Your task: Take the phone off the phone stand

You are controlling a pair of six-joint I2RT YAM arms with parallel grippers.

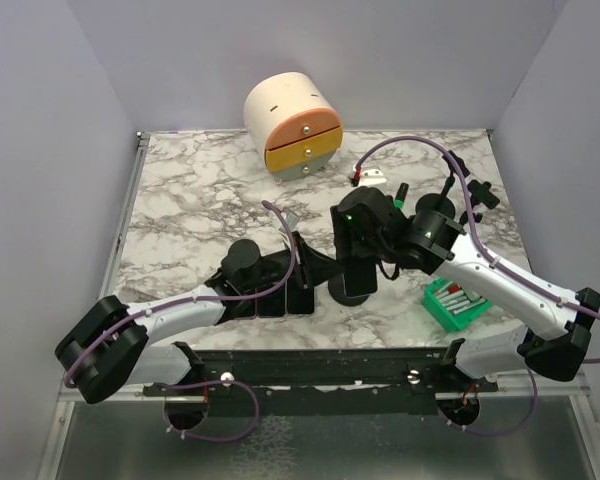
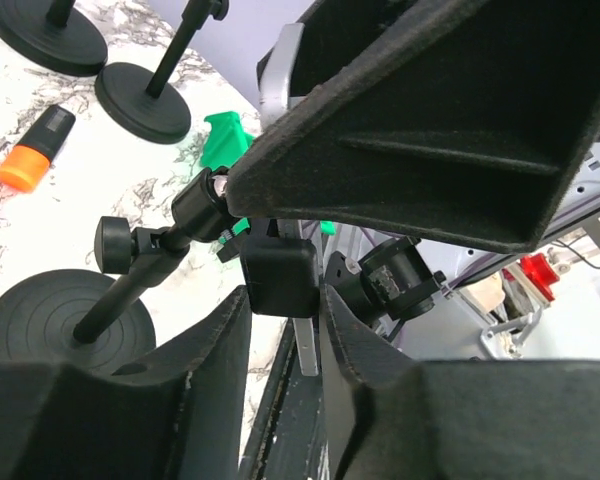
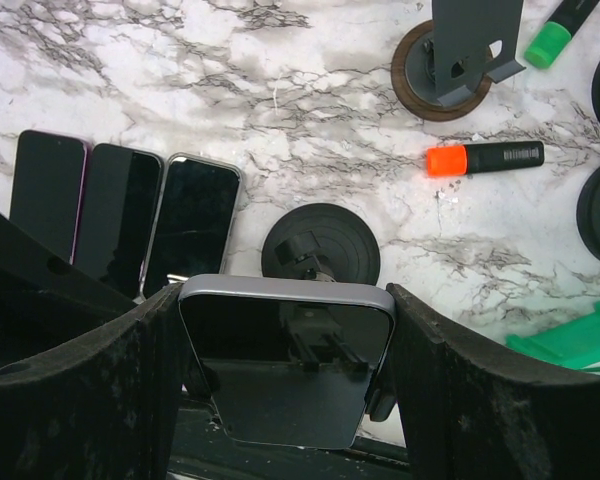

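Note:
The phone [image 3: 285, 355] stands upright on its black stand [image 1: 350, 298] at table centre. My right gripper [image 1: 360, 225] is over it from behind, open, its fingers on either side of the phone in the right wrist view. My left gripper [image 1: 325, 265] is at the phone's left. In the left wrist view the phone appears edge-on as a silver strip [image 2: 305, 350] behind a black block between the fingers; whether the fingers touch it is unclear. The stand's round base [image 3: 322, 240] shows beyond the phone.
Three phones [image 3: 122, 210] lie left of the stand. A green tray [image 1: 450, 310], highlighters [image 3: 485, 158] and empty stands [image 1: 435, 210] are to the right and back. A drawer cabinet [image 1: 290, 120] stands at the back.

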